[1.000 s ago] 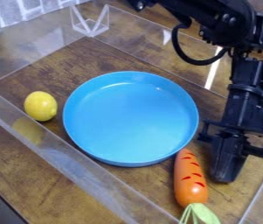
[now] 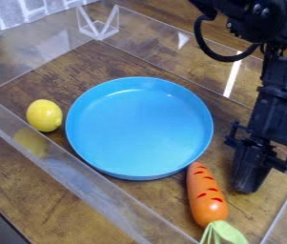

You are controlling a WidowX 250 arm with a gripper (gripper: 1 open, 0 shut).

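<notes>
My black gripper (image 2: 250,167) is low at the right, its tip down by the wooden board, right of the blue plate and the carrot. It looks shut, though its fingertips are dark and hard to make out. A blue plate (image 2: 138,124) lies in the middle. An orange carrot (image 2: 204,196) with pale green leaves lies below the plate's right side. A yellow lemon (image 2: 44,114) sits left of the plate.
Clear plastic walls border the board along the top left and lower left. Bare wood (image 2: 56,191) shows at the lower left, and a narrow strip of board shows right of the carrot.
The gripper is in about the same spot at the right, now a little higher than about a second ago. The plate has shifted slightly left and the carrot has turned a little; the lemon looks unmoved.
</notes>
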